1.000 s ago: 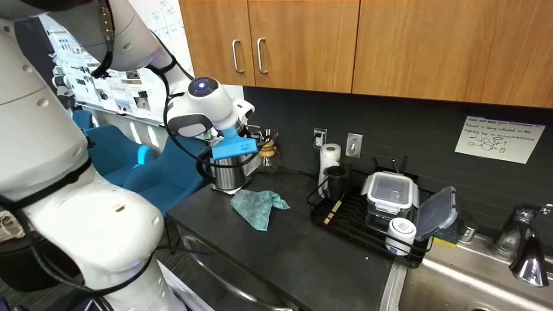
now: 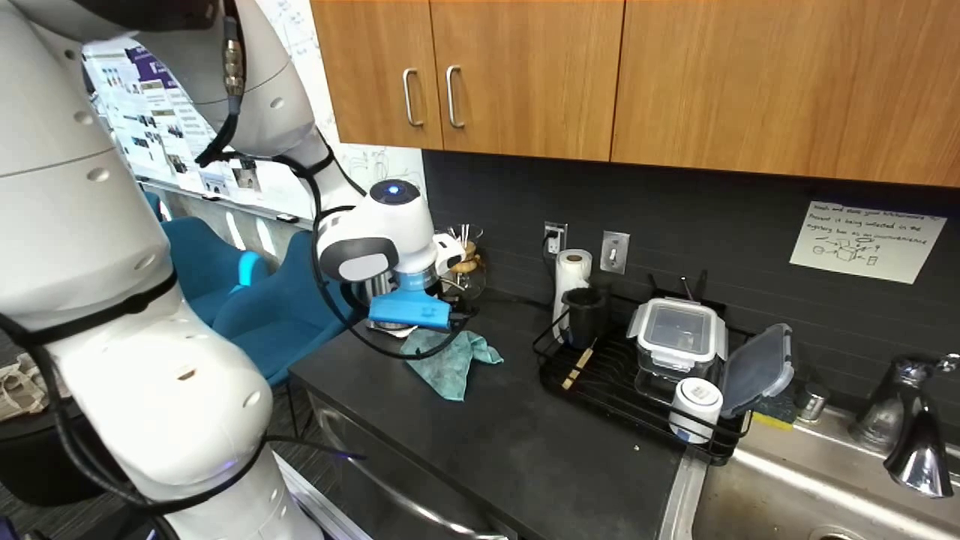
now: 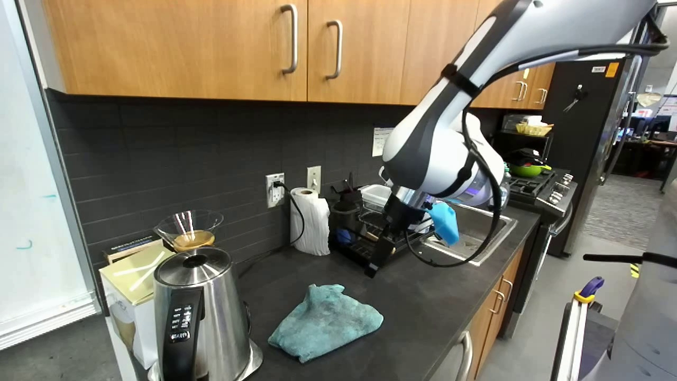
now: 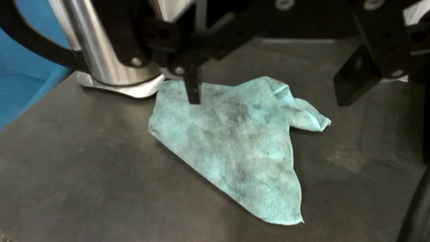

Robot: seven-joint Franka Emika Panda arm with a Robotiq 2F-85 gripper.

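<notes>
A rumpled teal cloth (image 4: 238, 149) lies on the dark counter (image 4: 88, 169), spread out with one corner folded over at its right in the wrist view. My gripper is open above the counter, its two fingers wide apart and nothing held between them. One finger (image 4: 193, 90) overlaps the cloth's upper left part in the wrist view; the other (image 4: 356, 76) is over bare counter. In exterior view 2 the cloth (image 3: 327, 320) lies flat, clear of the gripper (image 3: 381, 251). Exterior view 1 shows the cloth (image 2: 454, 360) partly behind the arm's cable.
A steel kettle (image 3: 201, 305) stands close to the cloth. Along the wall are a paper towel roll (image 3: 309, 222) and a black dish rack (image 2: 621, 396) with containers. The sink (image 2: 765, 495) is at the right. Counter between cloth and rack is clear.
In exterior view 1 my arm's wrist has moved right and lower, closer to the cloth, and now covers more of the kettle. The cloth looks unmoved.
</notes>
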